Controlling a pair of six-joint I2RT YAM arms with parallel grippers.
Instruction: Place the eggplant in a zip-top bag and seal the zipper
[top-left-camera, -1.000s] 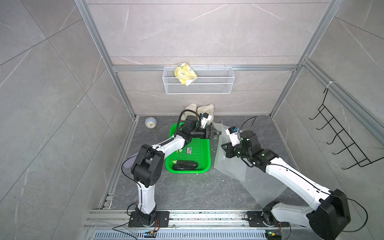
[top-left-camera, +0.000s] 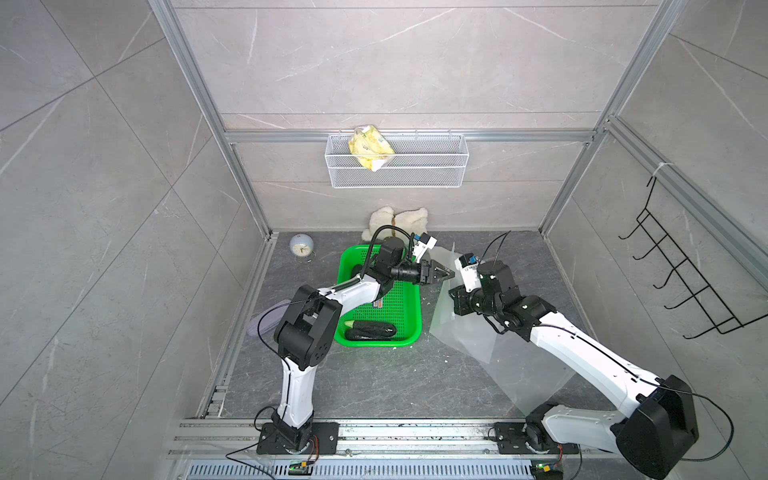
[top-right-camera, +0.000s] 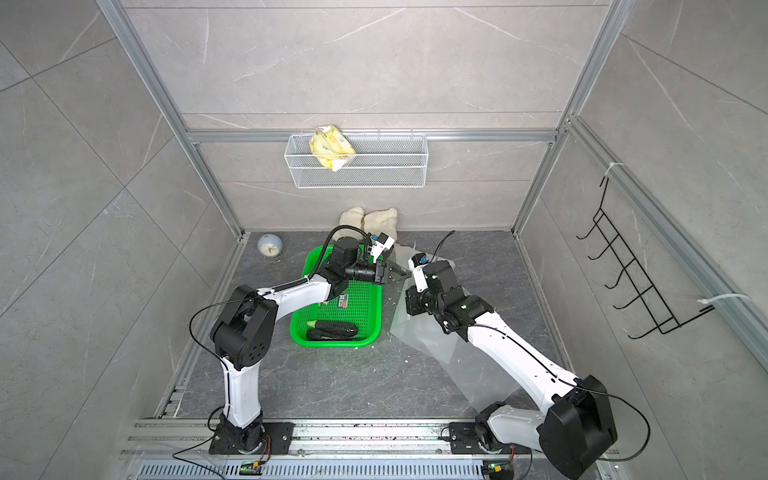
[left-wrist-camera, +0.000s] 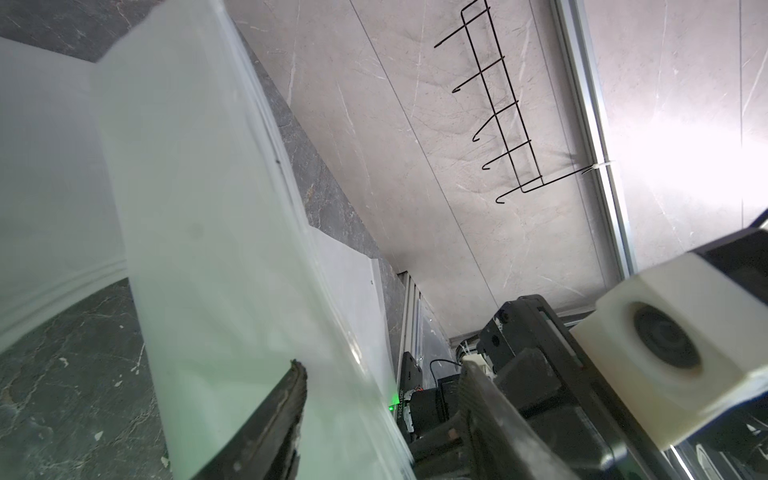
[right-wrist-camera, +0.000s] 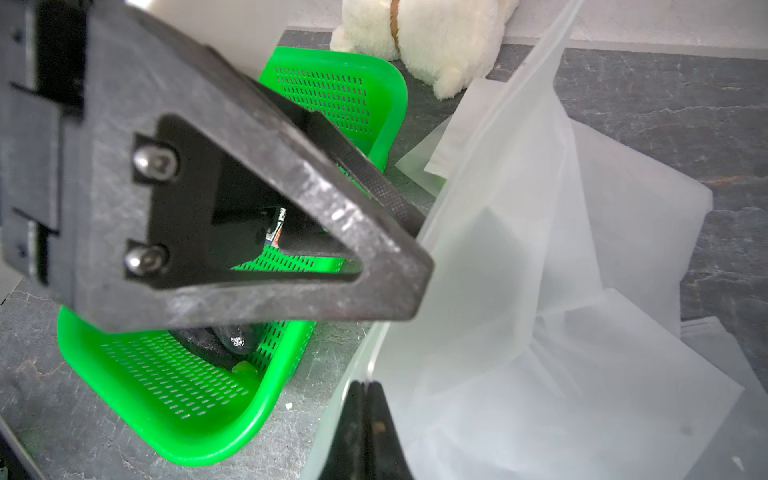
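Note:
A translucent zip top bag stands partly lifted right of the green basket, over more bag sheets. My right gripper is shut at the bag's edge, its fingers pinched on the plastic. My left gripper is part open, fingers either side of the bag's edge near its top, above my right one; whether it touches is unclear. Two dark eggplants lie in the near end of the basket.
The green basket sits left of the bag. A white plush toy lies at the back, a small clock at back left. A wire shelf and black hook rack hang on the walls.
My left gripper has moved right and slightly toward the front, closer to the bag and my right gripper. The right arm has barely moved.

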